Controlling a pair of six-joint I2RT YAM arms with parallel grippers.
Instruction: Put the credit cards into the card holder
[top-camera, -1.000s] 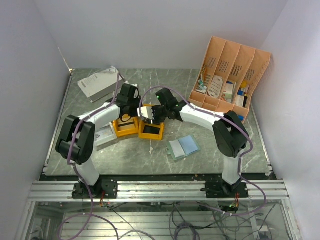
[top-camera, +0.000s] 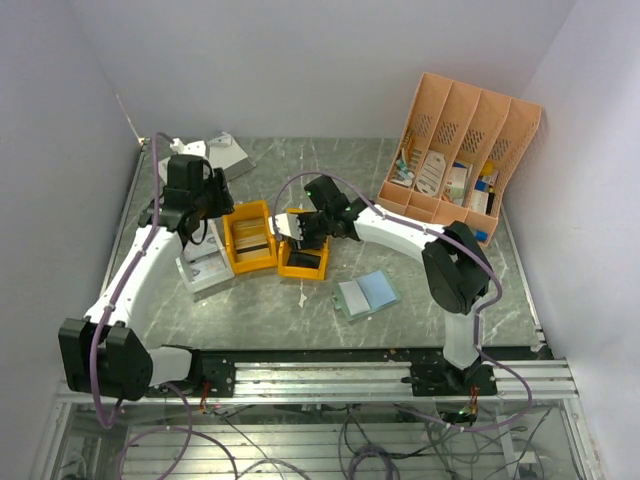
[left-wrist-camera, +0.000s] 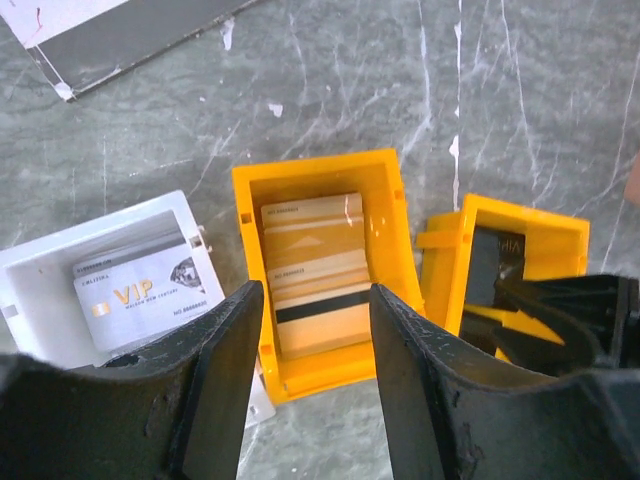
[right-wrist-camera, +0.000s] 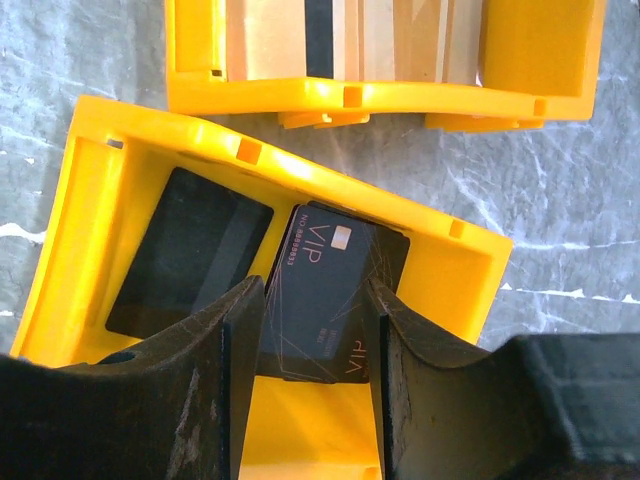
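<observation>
White-silver VIP cards (left-wrist-camera: 145, 300) lie in a white tray (left-wrist-camera: 180, 212). Beside it, a yellow tray (left-wrist-camera: 315, 168) holds gold-coloured cards (left-wrist-camera: 315, 245). Black cards (right-wrist-camera: 325, 265), one marked VIP, and another dark stack (right-wrist-camera: 190, 245) lie in a second yellow tray (right-wrist-camera: 300, 178). My left gripper is open above the middle tray, nothing between its fingers. Over the second yellow tray, my right gripper stands open, its fingertips on either side of the black VIP card in view; contact cannot be judged. Which item is the card holder is unclear.
A flat case with blue and grey panels (top-camera: 366, 295) lies front centre. The orange organizer (top-camera: 455, 150) with several items stands back right. A white box (top-camera: 230, 158) sits back left, partly behind the left arm. Front and right tabletop is clear except for the flat blue and grey case.
The left arm has swung leftward away from the trays, uncovering the middle yellow tray and covering part of the white box. My right arm has barely moved.
</observation>
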